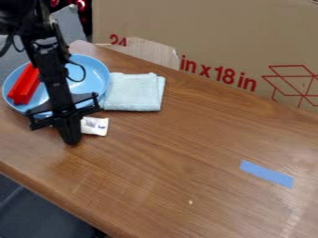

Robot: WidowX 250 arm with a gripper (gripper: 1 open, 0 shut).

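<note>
My black gripper (70, 136) is low at the left of the table, in front of the blue bowl (89, 78), its fingertips shut close together over a white flat item (95, 125). The arm and fingers hide part of that item, and I see nothing clearly held between the fingertips. A red object (24, 85) lies in the bowl's left side, partly behind the arm.
A folded pale-blue cloth (134, 91) lies right of the bowl. A large cardboard box (211, 42) stands along the back. A blue tape strip (266, 174) is at the right. The wooden table (180, 167) is otherwise clear.
</note>
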